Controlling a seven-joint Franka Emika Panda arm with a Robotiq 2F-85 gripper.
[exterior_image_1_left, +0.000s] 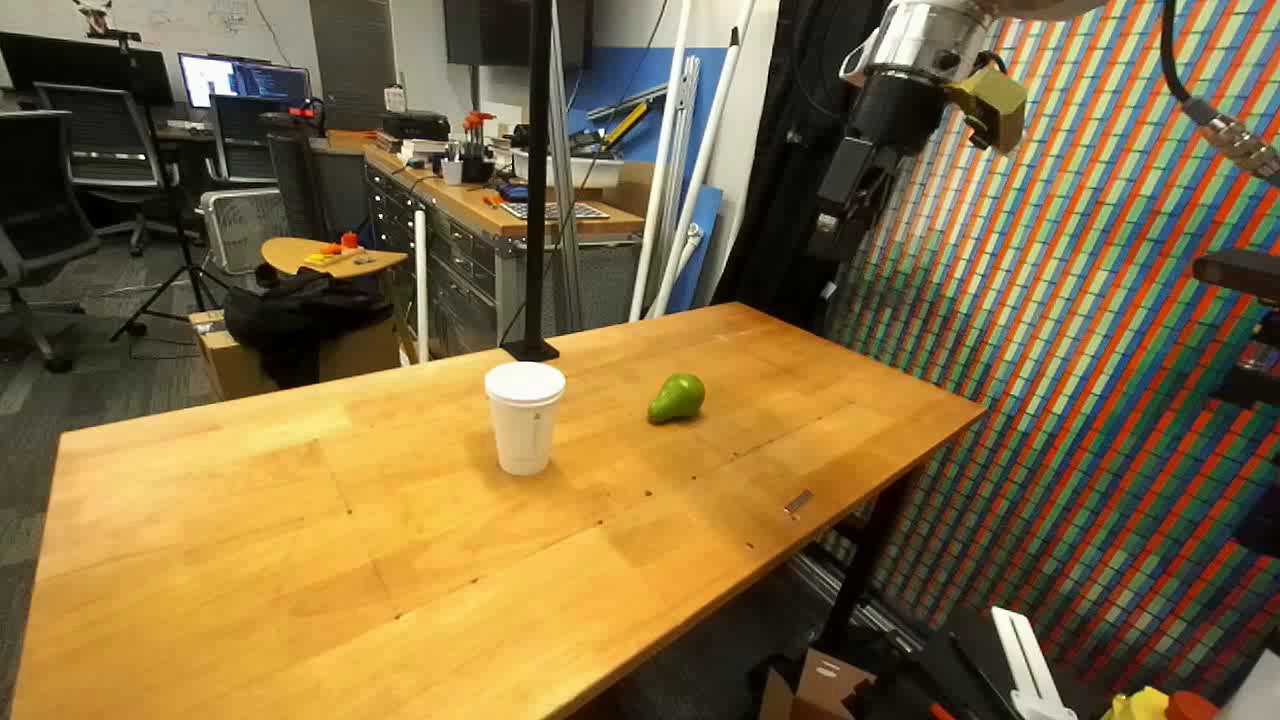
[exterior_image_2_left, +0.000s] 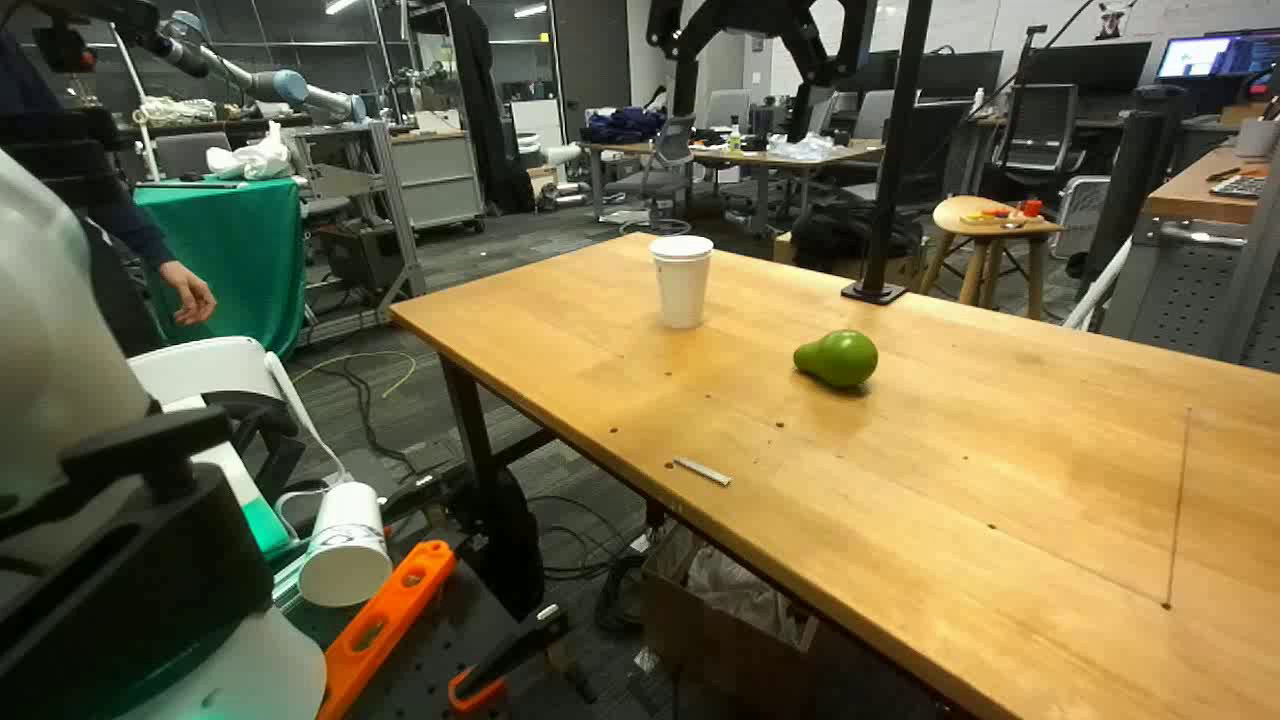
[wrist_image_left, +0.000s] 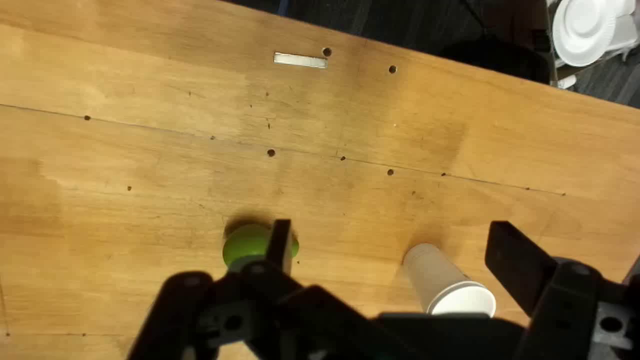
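On the wooden table (exterior_image_1_left: 300, 528) stands an upright white paper cup (exterior_image_1_left: 524, 426) with a white lid. A green pear (exterior_image_1_left: 679, 397) lies on its side a short way from the cup; it shows also in exterior view 2 (exterior_image_2_left: 839, 358). High above the tabletop, my gripper is open, its two fingers wide apart and holding nothing. In the wrist view the cup (wrist_image_left: 433, 273) appears between the fingers, far below them, while the left finger partly covers the pear (wrist_image_left: 246, 243).
A small metal strip (exterior_image_2_left: 702, 472) lies near one table edge. A black post (exterior_image_2_left: 885, 168) rises from the opposite edge, behind the pear and cup. Most of the tabletop is bare. Boxes and tools crowd the floor beside the table.
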